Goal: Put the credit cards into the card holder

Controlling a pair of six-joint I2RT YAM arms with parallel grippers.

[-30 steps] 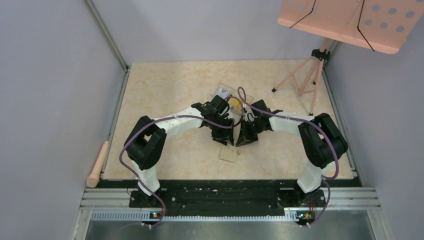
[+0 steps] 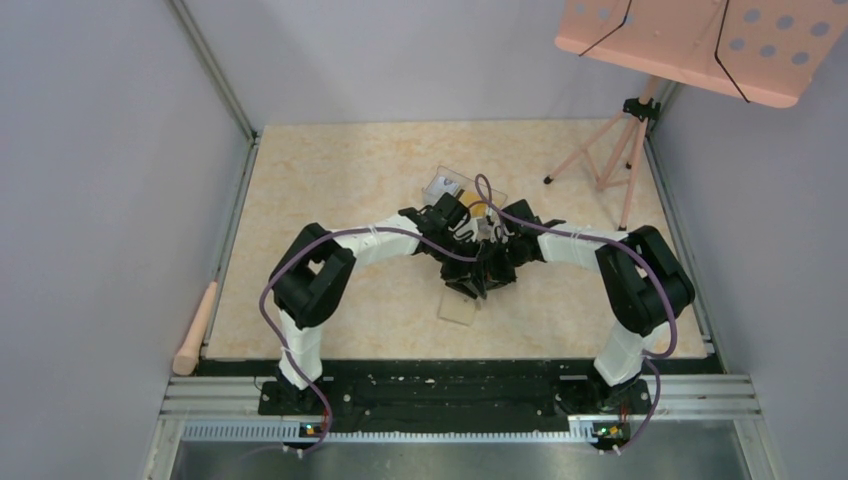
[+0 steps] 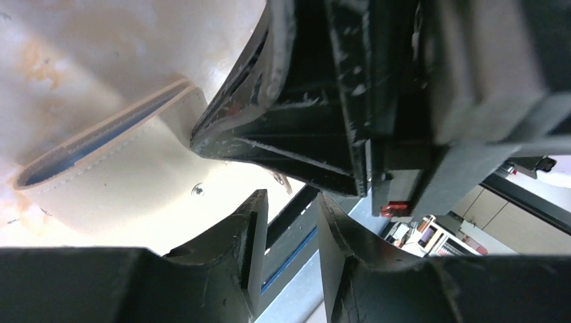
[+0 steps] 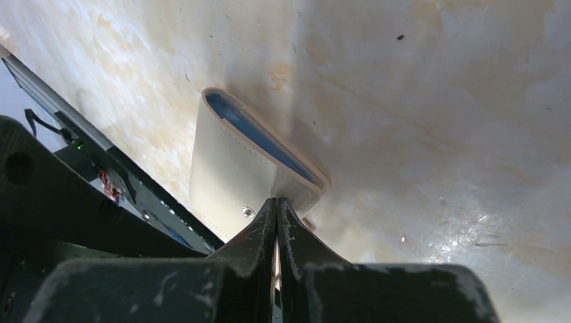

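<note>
The beige card holder [image 2: 457, 310] lies on the table below both grippers. In the right wrist view, the holder [image 4: 232, 175] has its long mouth slightly parted, with blue lining inside. My right gripper is shut at the holder's near corner; nothing shows between its fingers. Seen from the left wrist, that black gripper covers one end of the holder [image 3: 121, 182]. My left gripper is part open, fingertips apart and the gap empty, beside the right gripper. Cards, one white [image 2: 443, 186] and one yellow [image 2: 473, 205], sit in a clear tray, partly hidden by the arms.
The clear tray [image 2: 456, 171] stands behind the grippers. The arms crowd together over the table's middle, with a tripod [image 2: 620, 150] at the back right. The table's left side is free, and a wooden bat-like handle [image 2: 196, 330] rests at the left edge.
The left arm has moved to the right, closing the space between the two grippers and covering part of the area above the holder. The right arm and the holder look unmoved.
</note>
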